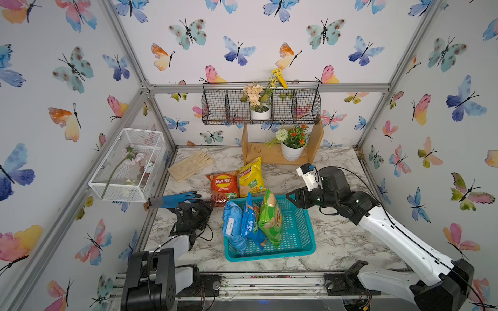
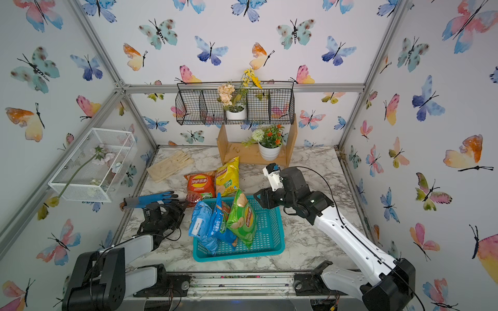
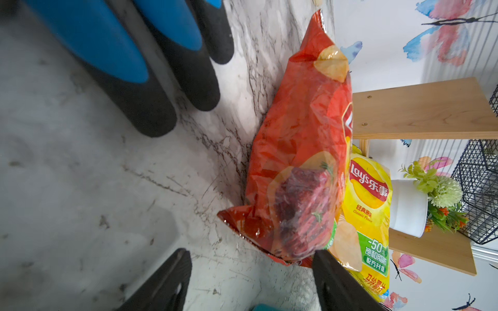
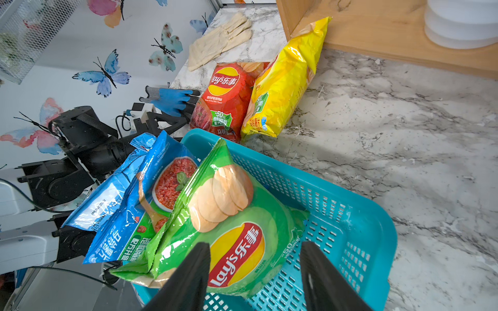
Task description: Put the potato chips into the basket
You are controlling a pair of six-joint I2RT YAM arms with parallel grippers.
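A red chip bag lies on the marble table behind the basket, partly against a yellow chip bag. My left gripper is open low over the table, its fingers apart, with the red bag's near edge just beyond them. The teal basket holds a light blue bag, a darker blue bag and a green bag, all leaning left. My right gripper hangs above the basket's right side, fingers apart and holding nothing; the green bag lies beyond them.
A blue and black glove lies close to the left gripper. Farther back are beige gloves and a wooden shelf with a potted plant. Bare table extends right of the basket.
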